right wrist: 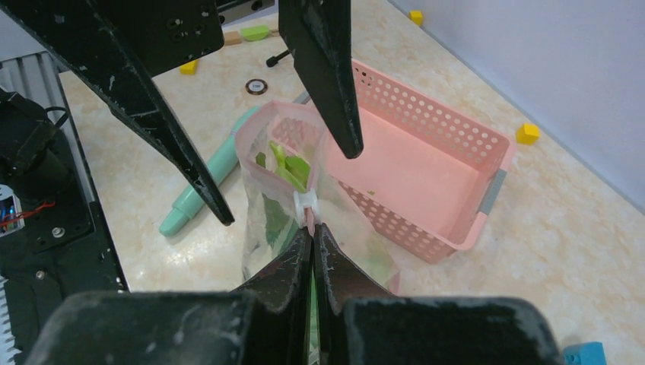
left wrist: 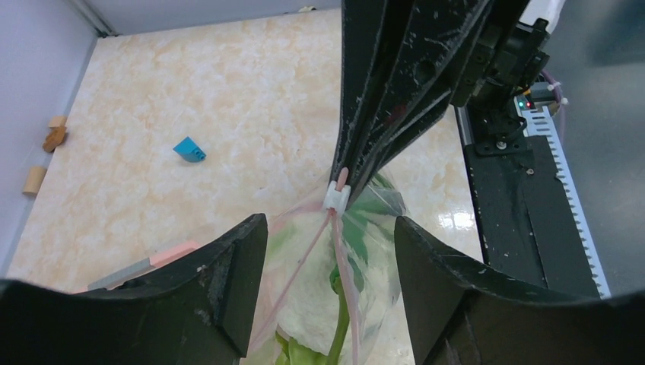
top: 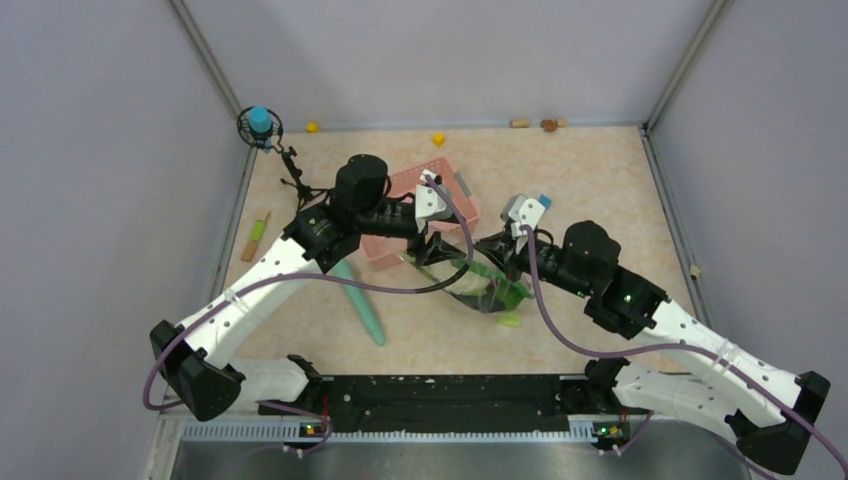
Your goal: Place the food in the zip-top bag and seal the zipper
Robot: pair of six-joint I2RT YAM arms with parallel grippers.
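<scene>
The zip top bag [left wrist: 304, 266] stands with leafy green and white food inside, its pink zipper strips meeting at a white slider [left wrist: 335, 196]. My right gripper is shut on the end of the zipper at the slider. My left gripper is open, its fingertips either side of the zipper strips just beside the slider, with nothing gripped. In the right wrist view its dark fingers reach down over the bag's top.
A pink basket [right wrist: 426, 129] sits behind the bag, a teal cylinder [top: 365, 310] to the left. A blue block [left wrist: 189, 150] and yellow cubes [right wrist: 527, 134] lie around. The table's right side is mostly clear.
</scene>
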